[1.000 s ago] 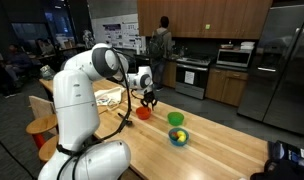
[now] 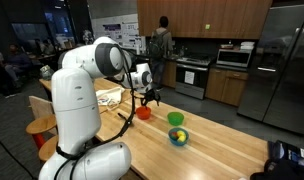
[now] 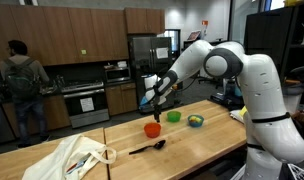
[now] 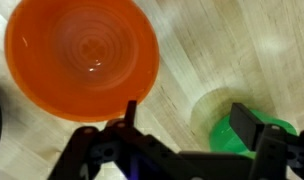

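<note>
My gripper is open above the wooden table, its two dark fingers spread with bare wood and part of a green bowl showing between the tips. In the wrist view, a red-orange bowl [image 4: 87,50] fills the upper left and looks empty. A green bowl [image 4: 227,138] is at the lower right, partly covered by the right finger. From the side, the gripper [image 2: 150,97] hangs just above and beyond the red bowl [image 2: 143,114]. The green bowl [image 2: 175,118] stands to its right. A blue bowl [image 2: 178,138] holds yellow and green things.
A long black object [image 3: 148,147] lies on the table near the red bowl, close to a crumpled white cloth [image 3: 77,152]. Open tabletop [image 2: 227,150] stretches to the right of the blue bowl. A person [image 3: 27,85] stands behind the table.
The arm has shifted only slightly near the red bowl. All the bowls have stayed where they were.
</note>
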